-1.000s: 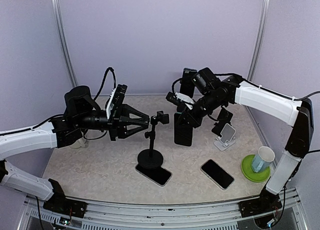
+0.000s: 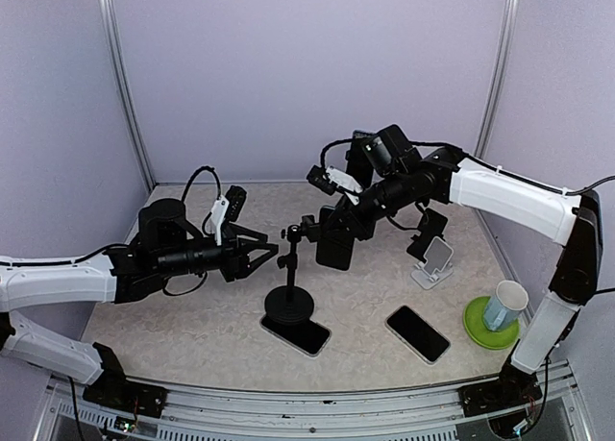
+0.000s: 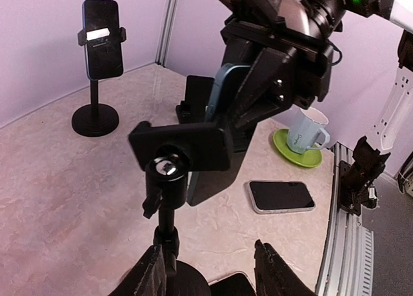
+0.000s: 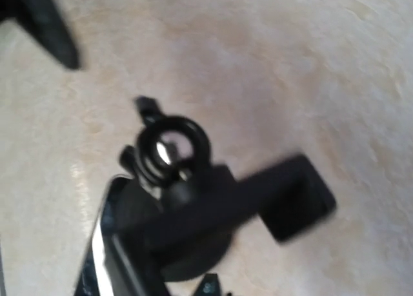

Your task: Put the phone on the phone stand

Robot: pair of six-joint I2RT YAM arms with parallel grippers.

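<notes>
A black phone stand [image 2: 290, 302] stands at the table's middle, its holder bracket [image 3: 181, 144] on top of the post. My right gripper [image 2: 341, 220] is shut on a phone [image 2: 335, 253], held upright just right of and behind the bracket. My left gripper [image 2: 259, 251] is left of the post, part open with nothing between its fingers. In the right wrist view the bracket [image 4: 297, 199] is seen from above, blurred. A phone [image 2: 300, 336] lies flat beside the stand's base.
Another phone [image 2: 417, 333] lies front right. A mug [image 2: 503, 309] on a green saucer is at the right. A silver stand [image 2: 432, 268], an empty black stand and another black stand holding a phone are at the back right. The left of the table is clear.
The right gripper has moved the phone left toward the stand's bracket. The left gripper has moved down and slightly back to the left from the bracket.
</notes>
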